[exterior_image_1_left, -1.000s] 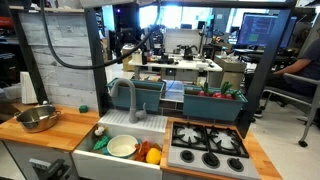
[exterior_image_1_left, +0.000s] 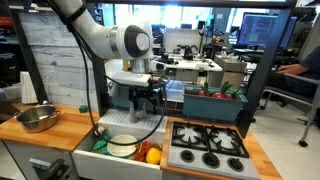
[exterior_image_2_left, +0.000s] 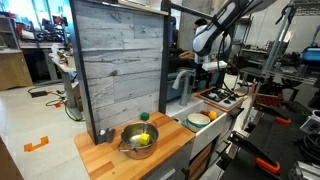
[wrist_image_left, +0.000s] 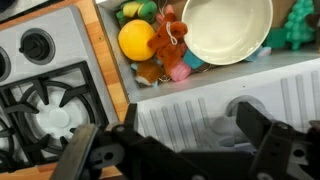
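My gripper is open, with nothing between its dark fingers, over the white ribbed drainboard (wrist_image_left: 205, 100) behind the sink. Beyond it in the wrist view, a white bowl (wrist_image_left: 229, 28) lies in the sink basin. Beside the bowl sit a small reddish-brown toy (wrist_image_left: 170, 38), an orange ball (wrist_image_left: 138, 40) and a pink piece (wrist_image_left: 180, 71). A green figure (wrist_image_left: 298, 22) is at the basin's other side. In exterior view 1 the gripper (exterior_image_1_left: 157, 98) hangs above the sink, and the arm hides much of the faucet.
The gas stove (exterior_image_1_left: 208, 150) adjoins the sink on the right. A metal bowl (exterior_image_1_left: 38, 119) stands on the wooden counter to the left. Blue planters (exterior_image_1_left: 212, 107) line the back ledge. A faucet (wrist_image_left: 225, 125) is close beneath the gripper.
The arm has come down from high above the counter to just over the back of the sink. The things in the sink have not visibly moved.
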